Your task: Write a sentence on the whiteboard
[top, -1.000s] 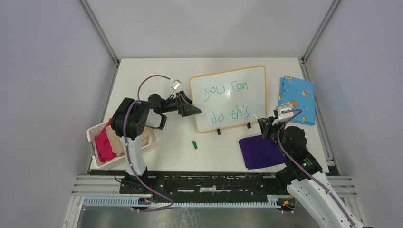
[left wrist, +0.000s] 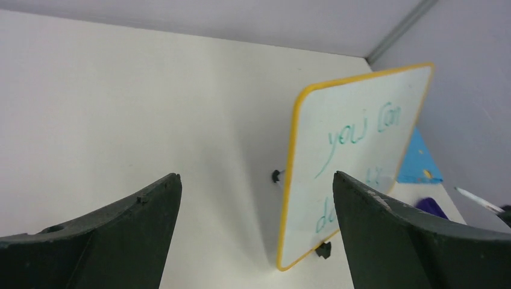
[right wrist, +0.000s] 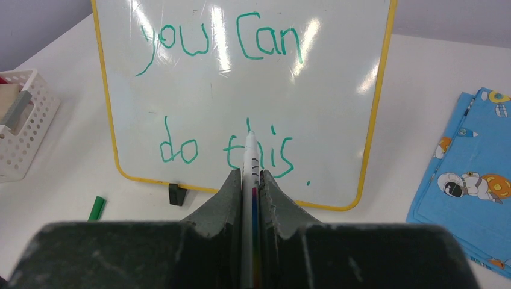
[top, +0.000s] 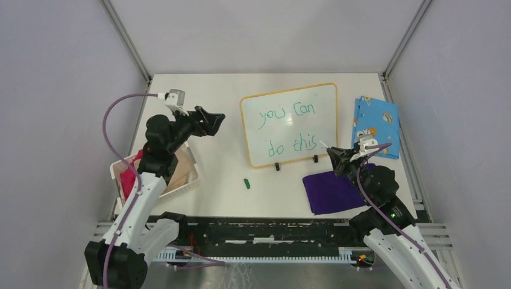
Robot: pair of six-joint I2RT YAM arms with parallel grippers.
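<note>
On its stand the yellow-framed whiteboard [top: 289, 129] bears green writing, "you can" above and "do this" below, and in the right wrist view a green dot [right wrist: 308, 183] shows after "this". My right gripper is shut on a white marker [right wrist: 250, 158], whose tip points up toward the board; it hides part of "this" from the right wrist camera. In the top view the tip is near the board's lower right edge; contact cannot be told. Left of the board, apart from it, my left gripper stands open with nothing between its fingers.
A small green cap [top: 247, 183] lies on the table below the board. A white basket [top: 193, 177] with cloth is at the left, partly under the left arm. The purple cloth [top: 328, 195] and blue patterned cloth [top: 385, 117] lie at the right.
My left gripper has moved left and up, away from the board's left edge. The right arm has shifted only slightly, still with the marker. The writing looks the same.
</note>
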